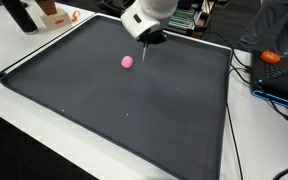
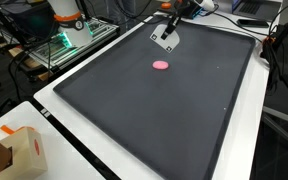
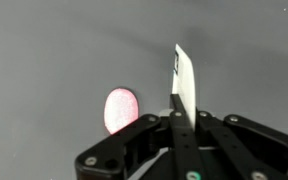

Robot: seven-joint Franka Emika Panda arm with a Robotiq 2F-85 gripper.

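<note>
A thin white card point(image 2: 165, 37) with small dark marks hangs from my gripper point(image 2: 173, 20), which is shut on it. The same card point(image 3: 187, 80) appears nearly edge-on in the wrist view, rising from between the black fingers. On the dark mat lies a flat pink disc point(image 3: 121, 110), to the left of the card there. In exterior view 1 the disc point(image 1: 126, 62) is left of the card point(image 1: 145, 50), with a gap between them in that view. Whether the card's lower edge meets the mat, I cannot tell.
The dark mat point(image 2: 134, 100) is otherwise bare, with wide free room in front of the disc. A wooden box point(image 2: 24, 155) stands off the mat at the near left. Cables point(image 1: 236, 80) run along its right side in exterior view 1.
</note>
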